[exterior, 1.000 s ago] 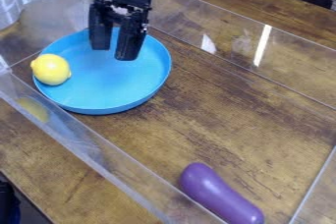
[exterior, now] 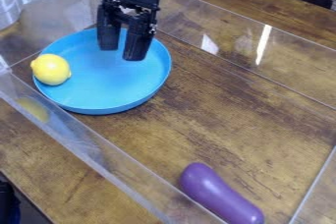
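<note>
My black gripper [exterior: 121,41] hangs at the top left over a blue plate [exterior: 98,87], its two fingers apart with nothing visible between them. A yellow lemon-like object [exterior: 51,69] rests on the left side of the plate. A purple eggplant-like object [exterior: 219,191] lies at the bottom right, apart from the plate.
Clear plastic walls [exterior: 108,161] run around the wooden surface [exterior: 210,100]. The middle and right of that surface are otherwise clear. A dark edge shows at the bottom left.
</note>
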